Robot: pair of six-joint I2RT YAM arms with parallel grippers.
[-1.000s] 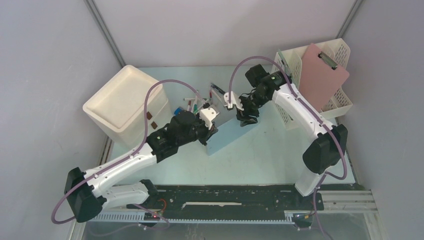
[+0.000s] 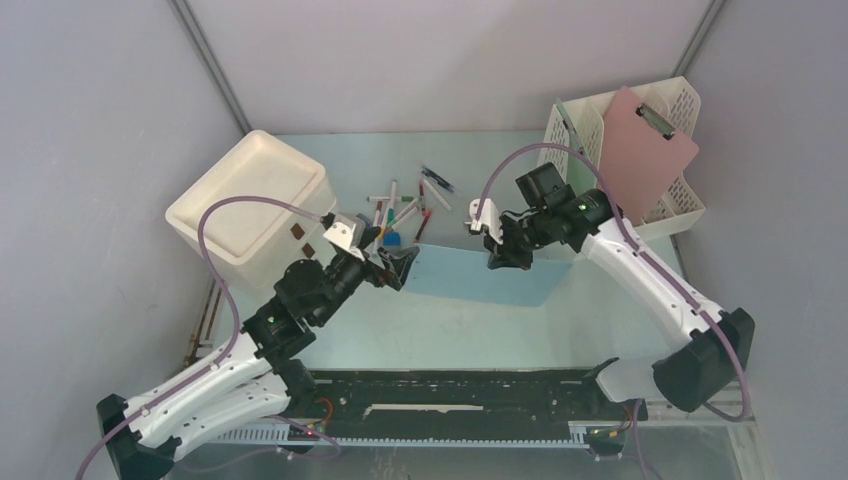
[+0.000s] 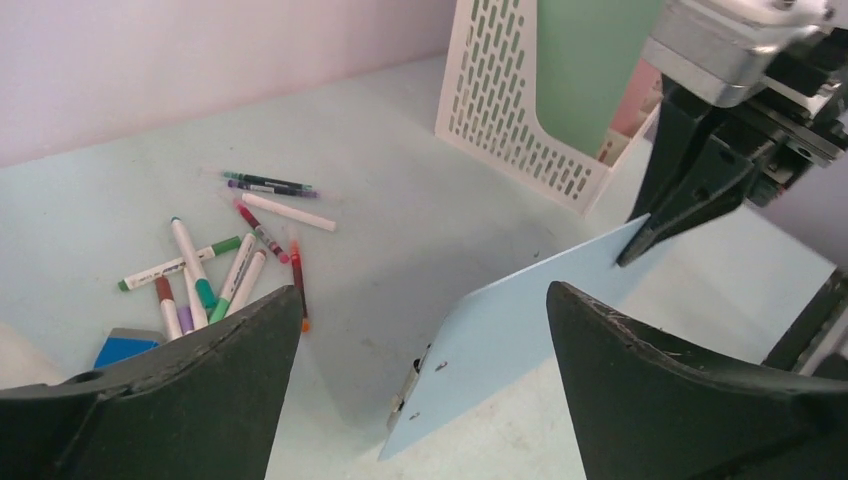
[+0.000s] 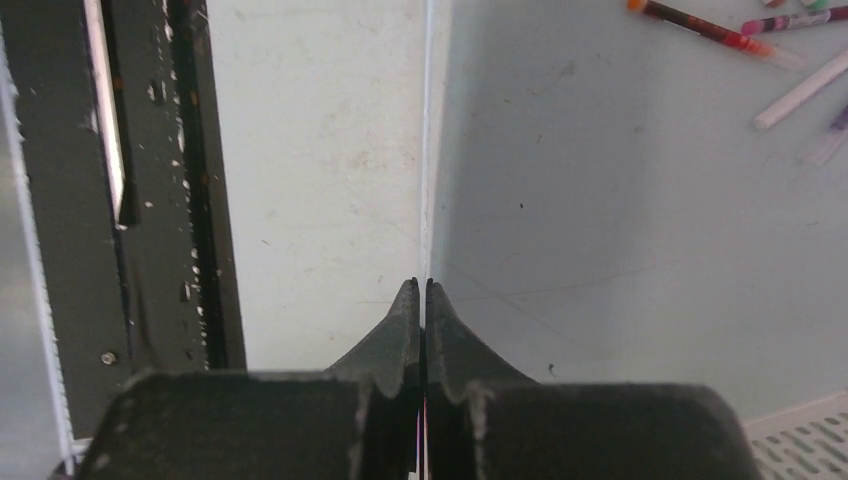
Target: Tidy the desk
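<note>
A pale blue board with a clip at one end is tilted up in my right gripper, whose fingers are shut on it near its edge; in the right wrist view it shows edge-on as a thin line. My left gripper is open above the desk, left of the board, and its fingers frame the board in the left wrist view. Several markers lie loose on the desk, along with a blue block.
A white perforated organizer at the back right holds a pink clipboard and a green one. A white container stands at the left. The front of the desk is clear.
My right gripper has moved right and toward the front with the blue board, which has swung round. My left arm has drawn back leftward, away from the board's end.
</note>
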